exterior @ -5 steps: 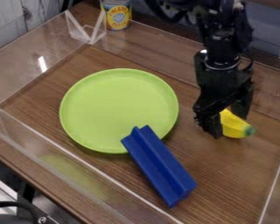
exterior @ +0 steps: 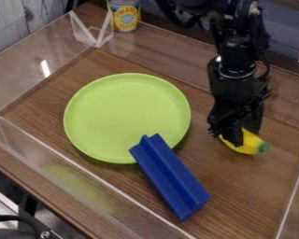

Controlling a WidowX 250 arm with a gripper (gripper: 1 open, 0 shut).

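The black gripper point(exterior: 231, 126) reaches down at the right of the camera view, its fingertips low over a yellow object point(exterior: 249, 144) with a green end, which lies on the wooden table. The fingers cover part of the yellow object; whether they grip it is hard to tell.
A large green plate point(exterior: 124, 117) sits to the left. A blue ridged block point(exterior: 170, 175) lies below it. A can point(exterior: 123, 13) stands at the back left. Clear walls border the left side. The table's right part is mostly bare.
The gripper has stayed at about the same height over the yellow object, now covering less of its left part. The plate and blue block have stayed put.
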